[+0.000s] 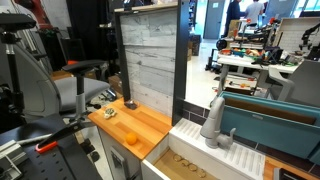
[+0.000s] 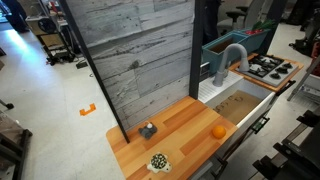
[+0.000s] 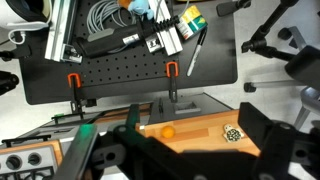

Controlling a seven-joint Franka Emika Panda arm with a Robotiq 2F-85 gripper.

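Note:
An orange round object [image 1: 131, 138] rests on the wooden counter [image 1: 150, 123]; it also shows as a small orange ball [image 2: 218, 131] in the second exterior view. Farther along the wood lies a round patterned item [image 2: 159, 162], with a small grey object [image 2: 148, 130] near the panel. From the wrist, my gripper looks down from high above, its two dark fingers well apart at the lower edge. Between them, far below, I see the orange ball [image 3: 168, 132] and the patterned item [image 3: 233, 132]. Nothing appears held.
A grey faucet [image 2: 234, 53] stands by the sink basin [image 2: 232, 104], with a stovetop [image 2: 268, 68] beyond. The grey plank panel [image 1: 150, 63] rises behind the counter. A black table [image 3: 130, 75] carries cables and tools. Bare wood surrounds the orange ball.

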